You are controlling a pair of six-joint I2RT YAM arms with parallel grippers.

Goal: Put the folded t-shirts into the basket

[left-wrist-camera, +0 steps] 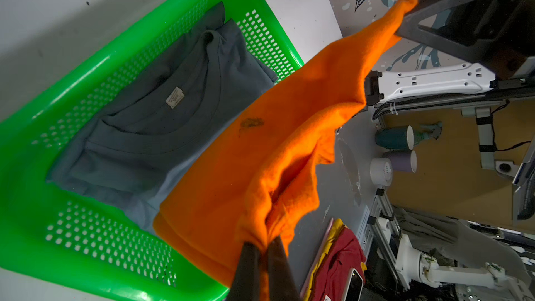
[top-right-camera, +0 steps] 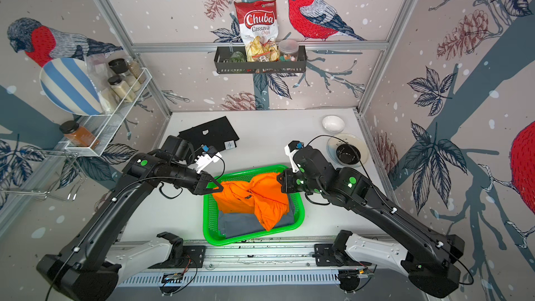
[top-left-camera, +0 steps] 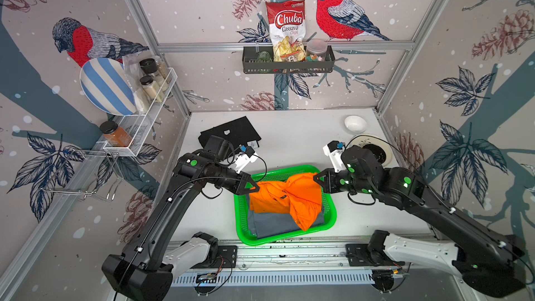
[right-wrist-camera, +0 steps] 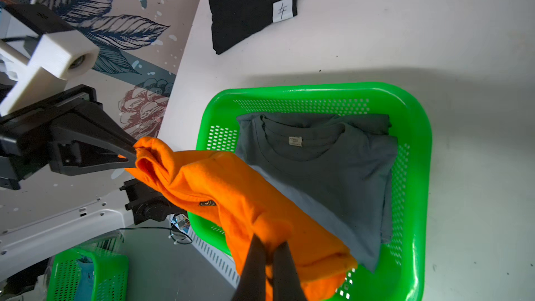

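Observation:
An orange t-shirt (top-left-camera: 284, 196) hangs stretched between my two grippers, over the green basket (top-left-camera: 332, 211). My left gripper is shut on one end of the shirt, and my right gripper pinches the opposite end. The cloth sags in the middle, its lower part hanging in front of the grey folded t-shirt (right-wrist-camera: 328, 172) that lies flat inside the basket. In the left wrist view the grey shirt's collar and tag face up. On the table behind the basket lies a black folded t-shirt (top-right-camera: 210, 133) with a white label.
A small white bowl (top-left-camera: 355, 123) and a plate (top-right-camera: 331, 149) with a black bowl (top-right-camera: 348, 154) stand at the back right. A wire shelf (top-left-camera: 146, 119) with jars is on the left wall. Bare table lies right of the basket.

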